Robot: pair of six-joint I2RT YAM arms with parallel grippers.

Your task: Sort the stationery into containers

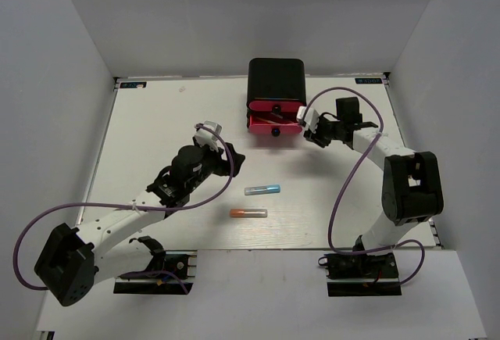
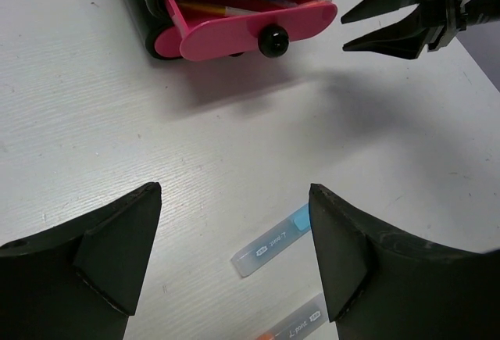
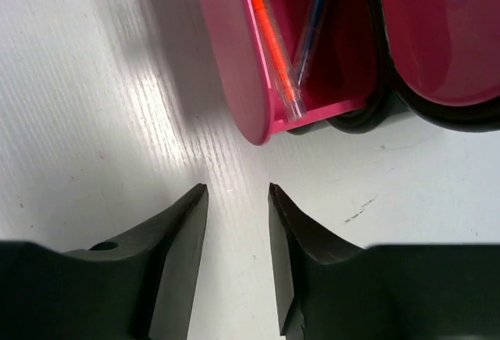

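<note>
The black box (image 1: 276, 79) at the back has its lower pink drawer (image 2: 226, 39) pulled out. Inside lie pens, among them an orange pen (image 3: 275, 55) along the drawer's front and a dark blue pen (image 3: 313, 31). My right gripper hovers just off the drawer's right end, fingers apart, with nothing between its fingers. My left gripper stands open and empty left of the table's middle. Two labelled tubes lie on the table: a blue-ended tube (image 1: 262, 189) and, nearer the front, an orange-ended tube (image 1: 248, 212).
The drawer's round black knob (image 2: 273, 41) sticks out toward the front. White table (image 1: 156, 113) is clear on the left and at the right front. Purple cables loop along both arms.
</note>
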